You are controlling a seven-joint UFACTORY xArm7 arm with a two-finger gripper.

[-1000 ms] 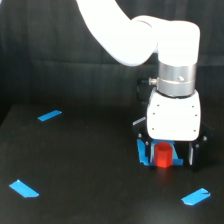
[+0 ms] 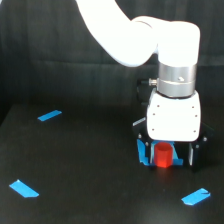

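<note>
A red cylinder (image 2: pixel 163 154) stands in or on a blue square piece (image 2: pixel 143 152) at the right of the dark table. The white arm's gripper (image 2: pixel 165 150) is directly over it, its dark fingers on either side of the red cylinder. Whether the fingers touch it is unclear.
Strips of blue tape (image 2: pixel 24 189) lie at the front left, at the back left (image 2: pixel 49 115) and at the front right (image 2: pixel 196 197). The left and middle of the table (image 2: pixel 80 165) are bare. A dark backdrop stands behind.
</note>
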